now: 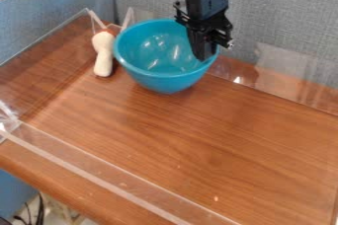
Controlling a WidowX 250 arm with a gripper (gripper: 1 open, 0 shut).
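Note:
A turquoise bowl rests upright on the wooden table at the back, left of centre. My black gripper is at its right rim, fingertips low over that side of the bowl; whether anything is between them is hard to see. Just left of the bowl is a pale, soft-looking mushroom-shaped object.
The wooden table is clear across the front and right. Grey padded walls bound the back and left. Clear plastic strips run along the table's edges, and cables show at the lower left.

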